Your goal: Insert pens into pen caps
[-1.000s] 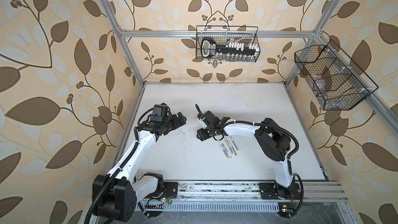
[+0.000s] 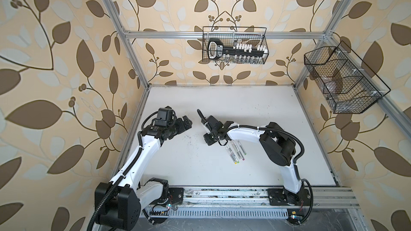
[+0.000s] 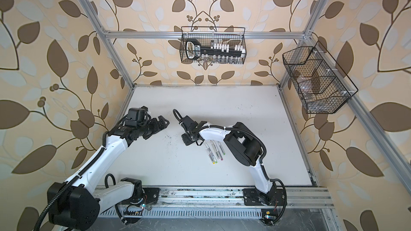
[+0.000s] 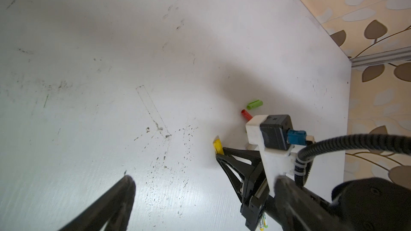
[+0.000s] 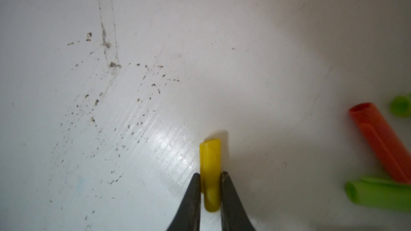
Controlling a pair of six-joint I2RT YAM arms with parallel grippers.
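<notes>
In the right wrist view a yellow pen cap (image 5: 211,158) sits between the tips of my right gripper, which is shut on it. The left wrist view shows the same yellow cap (image 4: 218,146) poking out past the right fingers, low over the table. A red cap (image 5: 381,141) and a green cap (image 5: 381,194) lie to the right, with part of another green cap (image 5: 401,105) at the edge. Several pens (image 2: 236,150) lie side by side in front of the right forearm. My left gripper (image 2: 187,123) hangs open and empty, left of the right one.
The white table (image 2: 184,166) is clear at the front left and along the back. A wire basket (image 2: 235,47) hangs on the back wall and another (image 2: 346,79) on the right, both above the table.
Over the last second the right arm has shifted slightly left, and its gripper has turned a little. The left arm is still.
</notes>
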